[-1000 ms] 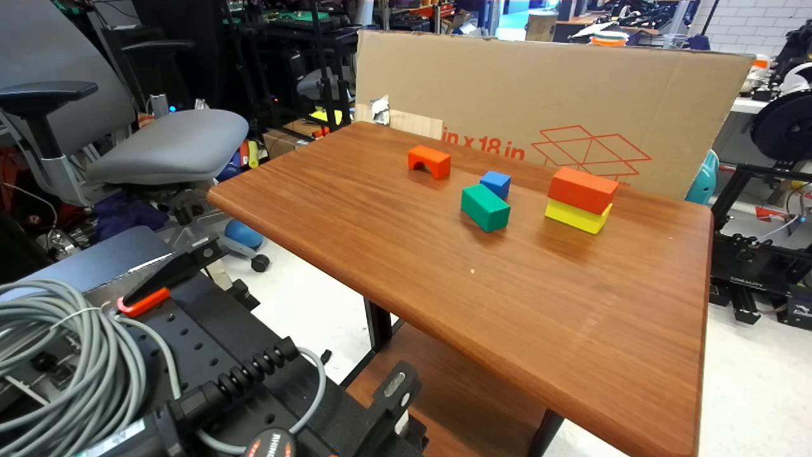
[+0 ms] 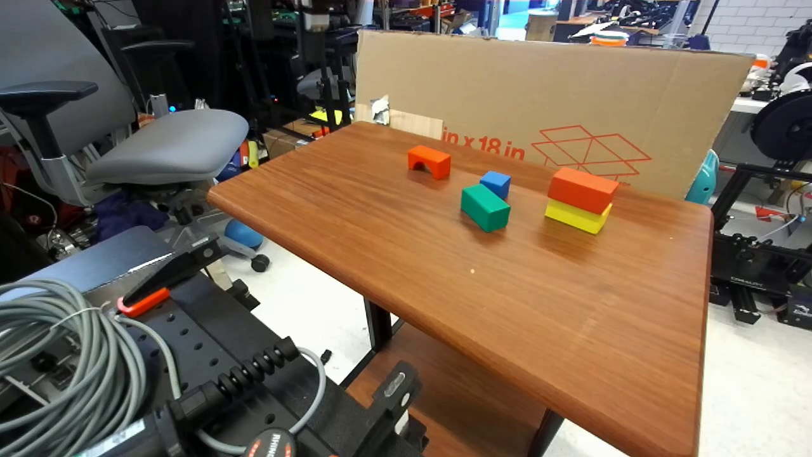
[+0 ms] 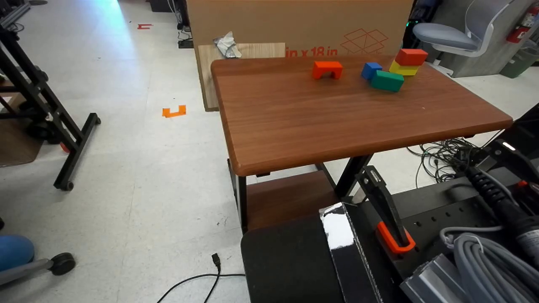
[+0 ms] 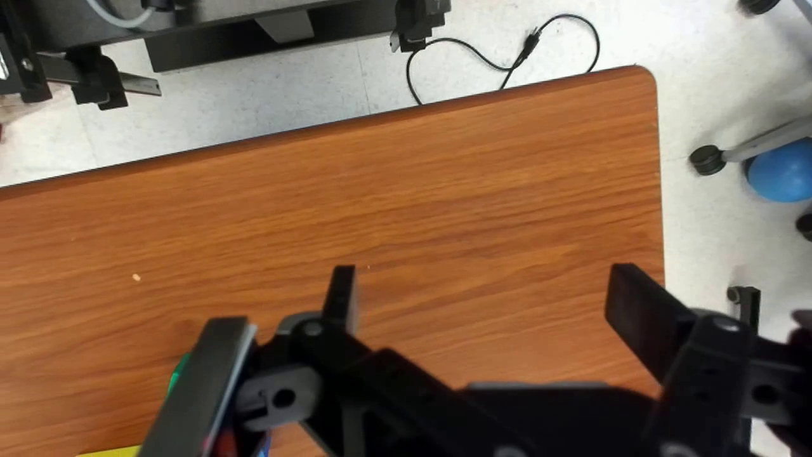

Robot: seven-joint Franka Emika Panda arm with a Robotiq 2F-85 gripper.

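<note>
My gripper is open over the table, with bare wood visible between its spread fingers. A red-orange block lies on top of a yellow block at the table's back right. Left of that stack are a green block and, just behind it, a smaller blue block. An orange arch stands apart, farther left. In the wrist view, only slivers of the green block and yellow block show past the gripper; the arch is not visible there.
The brown table is clear across its front and middle. A tall cardboard sheet stands along its back edge. On the near side, a black bench carries coiled grey cable and a clamp.
A grey and black part, seemingly of my arm, now shows at the top edge of exterior view 1, left of the cardboard. The blocks have not moved.
</note>
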